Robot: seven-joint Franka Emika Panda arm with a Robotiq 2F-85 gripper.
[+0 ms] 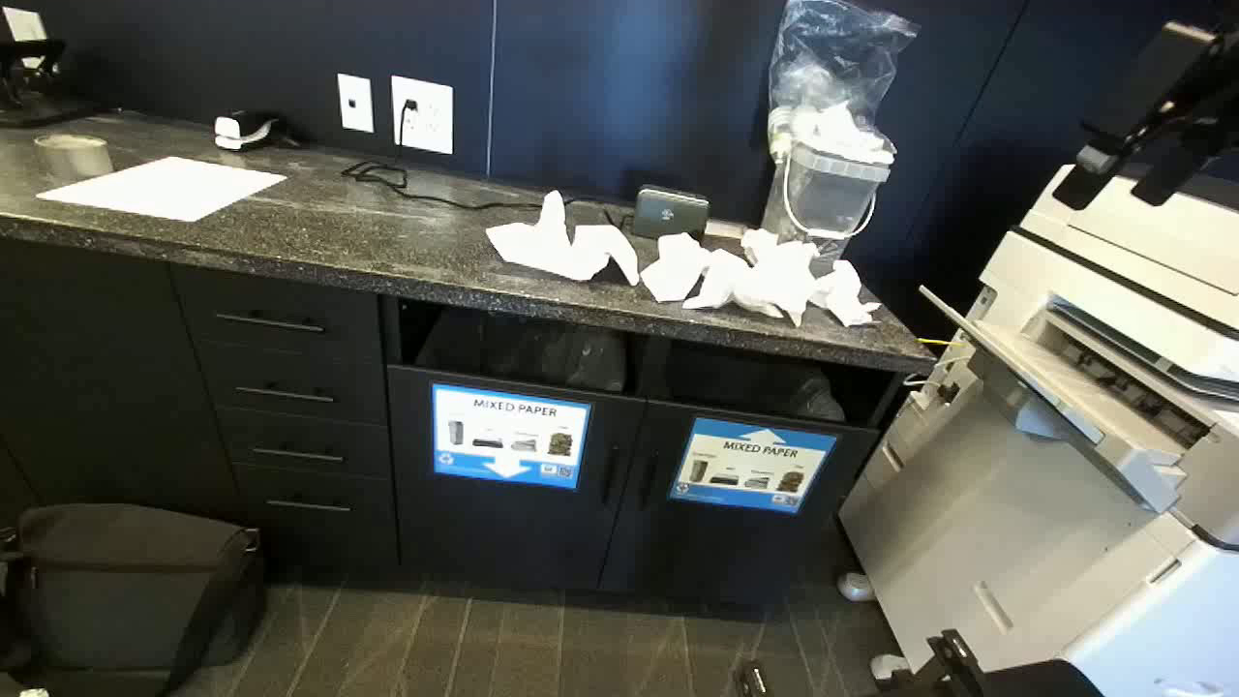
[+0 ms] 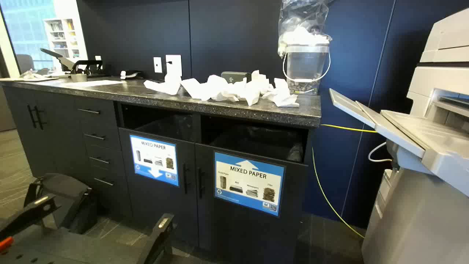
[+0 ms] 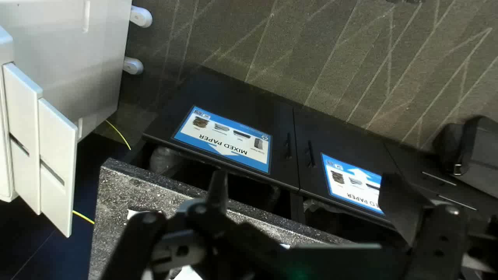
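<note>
My gripper stands open in the wrist view, its fingers point(image 3: 217, 189) wide apart with the cabinet, counter edge, printer, floor and a dark bag seen beyond. In exterior view 1 the gripper point(image 1: 1122, 188) hangs at the upper right, above the printer side and away from the papers. Several crumpled white papers point(image 1: 775, 279) lie in a row along the right part of the dark speckled counter. From exterior view 2 the same papers point(image 2: 217, 88) reach close to the front edge. Below the counter are two open bin slots point(image 2: 259, 138) with dark liners inside, above doors labelled MIXED PAPER.
A clear bucket point(image 1: 827, 192) with a bagged white filling stands at the counter's back right. A small dark box point(image 1: 670, 214) sits behind the papers. The printer point(image 1: 999, 465) with its tilted tray stands to the right. A flat white sheet point(image 1: 165, 188) lies at the left.
</note>
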